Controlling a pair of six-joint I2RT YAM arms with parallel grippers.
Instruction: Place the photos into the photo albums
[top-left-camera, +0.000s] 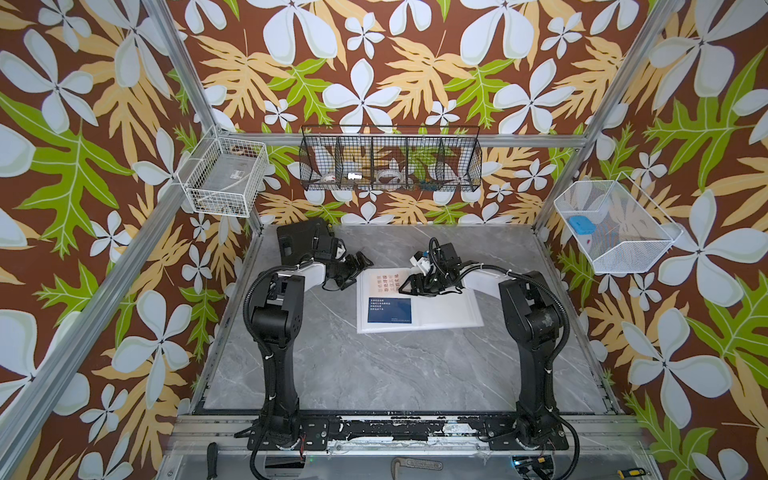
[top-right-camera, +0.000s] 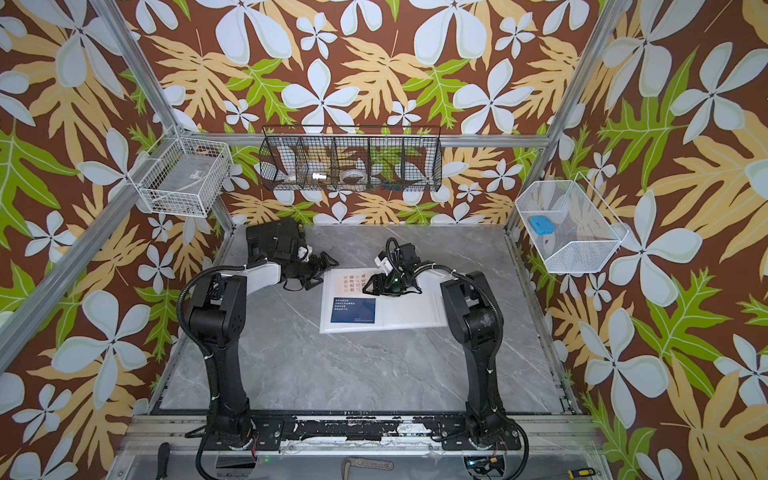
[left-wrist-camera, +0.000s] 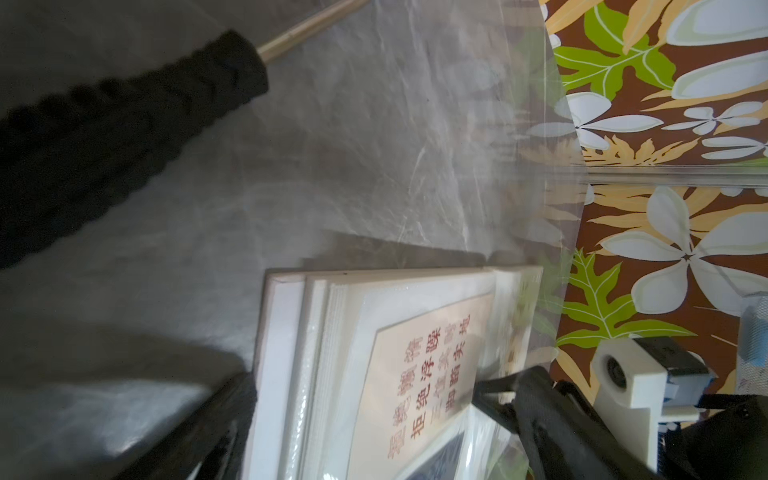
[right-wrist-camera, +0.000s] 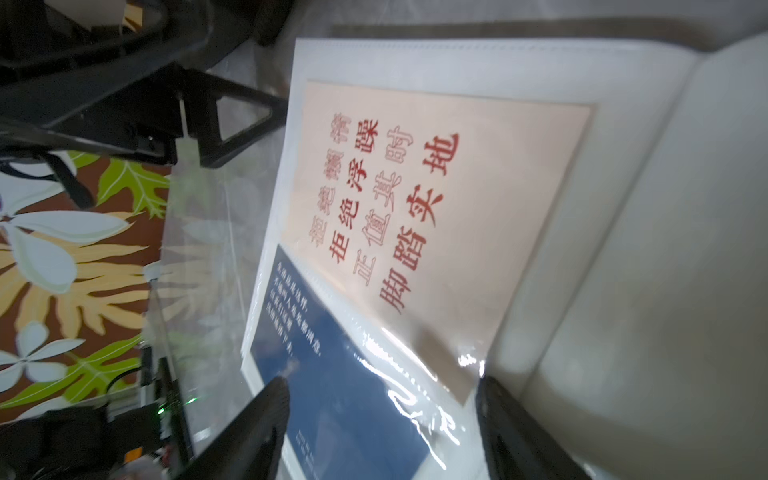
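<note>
The open photo album (top-left-camera: 456, 313) lies on the grey table, its left page carrying a cream photo with red characters (right-wrist-camera: 432, 200) above a dark blue photo with white text (right-wrist-camera: 336, 384). Both lie flat within the page, with a glossy film glinting over their lower edges. My left gripper (top-left-camera: 357, 270) is open just beyond the album's left edge, nothing held between its fingers. Over the left page is my right gripper (top-left-camera: 416, 289); its fingers (right-wrist-camera: 512, 436) stand apart across the photos. Whether they pinch film or photo is unclear.
A black item (top-left-camera: 294, 238) lies at the back left, partly behind the left arm. Wire baskets hang behind the table (top-left-camera: 390, 164) and at the left (top-left-camera: 228, 176) and right (top-left-camera: 616, 224). The table front is clear.
</note>
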